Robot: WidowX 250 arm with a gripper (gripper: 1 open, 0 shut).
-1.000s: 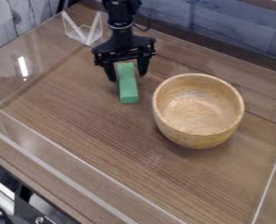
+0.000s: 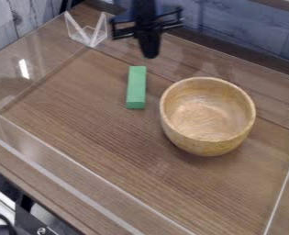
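The black gripper (image 2: pixel 148 46) is high up at the back of the view, motion-blurred, so its fingers are hard to make out. Below it, a green rectangular block (image 2: pixel 137 87) lies lengthwise on the wooden surface (image 2: pixel 110 165), apart from the gripper.
A round wooden bowl (image 2: pixel 208 117) stands to the right, close beside the block. Clear plastic pieces show at the upper left and left edge. Blue walls border the surface at the back. The front and left middle are bare.
The gripper has risen up and back, away from the green block, which now lies uncovered in nearly the same place. The bowl has not moved.
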